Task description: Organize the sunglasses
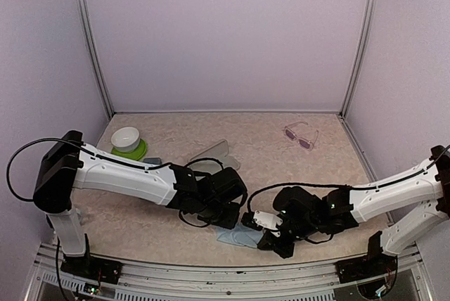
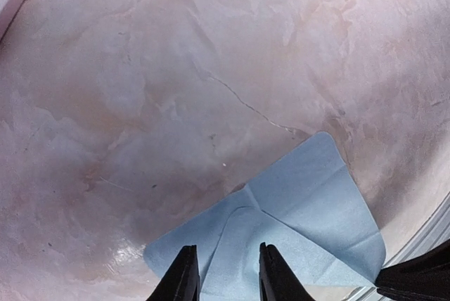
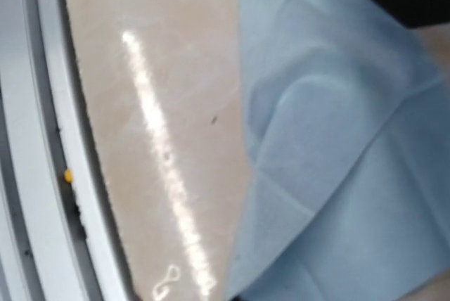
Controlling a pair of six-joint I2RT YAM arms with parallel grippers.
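Note:
Sunglasses (image 1: 301, 136) with pinkish frames and purple lenses lie at the back right of the table. A light grey case-like object (image 1: 219, 152) sits mid-table, partly hidden behind my left arm. The creased light blue cloth (image 1: 238, 236) (image 2: 309, 195) (image 3: 337, 153) lies near the front edge, between the arms. Over it, my left gripper is open, its fingers apart with nothing visibly held between them. At the cloth's front-right corner, my right gripper (image 1: 275, 250) is shut on the fabric; the left wrist view shows its black tip (image 2: 397, 280) there.
At the back left, a white bowl (image 1: 126, 138) rests with a green plate (image 1: 140, 150) under it. A dark grey object (image 1: 152, 161) is mostly hidden behind the left arm. The metal rail (image 3: 77, 132) borders the front edge. Around the sunglasses the table is clear.

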